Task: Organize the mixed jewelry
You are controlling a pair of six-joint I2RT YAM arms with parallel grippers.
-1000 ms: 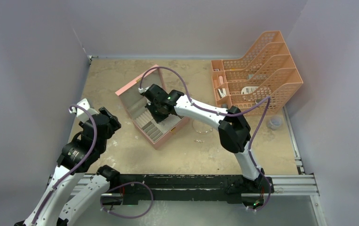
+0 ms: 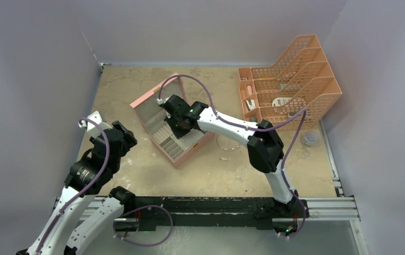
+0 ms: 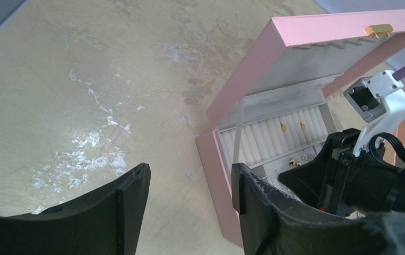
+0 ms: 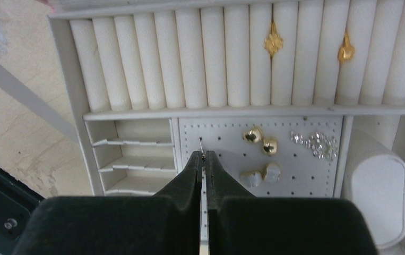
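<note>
An open pink jewelry box [image 2: 194, 152] has ring rolls [image 4: 217, 56] holding two gold pieces [image 4: 273, 40], and a pinhole board [image 4: 301, 165] with gold studs [image 4: 252, 135], pale studs [image 4: 271, 172] and a silver sparkly piece [image 4: 317, 142]. My right gripper is shut over the board's left part, a tiny thin pin at its fingertips; whether it grips it I cannot tell. My left gripper stands open left of the box, empty.
An orange organizer [image 2: 306, 69] stands back right, a small cup [image 2: 309, 139] below it. A chain [image 2: 228, 149] and small bits lie right of the box. The front-left table is clear.
</note>
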